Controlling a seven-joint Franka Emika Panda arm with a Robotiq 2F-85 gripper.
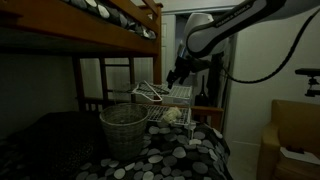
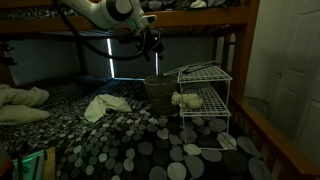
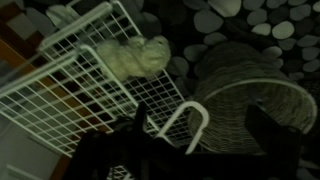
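Observation:
My gripper [image 1: 176,77] hangs in the air above the wire shelf [image 1: 178,101], its dark fingers [image 3: 268,132] spread apart with nothing between them. The white two-tier shelf stands on the dotted bedspread. A white hanger [image 1: 149,92] lies on its top tier, one end poking out past the edge; in the wrist view the white loop [image 3: 197,121] shows below the gap between my fingers. On the lower tier sits a pale plush toy [image 3: 134,57]. Beside the shelf stands a woven basket [image 1: 124,130]; the part of its inside that shows looks empty.
A bunk bed rail [image 1: 110,38] runs overhead on the left. White cloth [image 2: 107,106] lies on the bed near the basket. A tan armchair [image 1: 292,137] stands at right.

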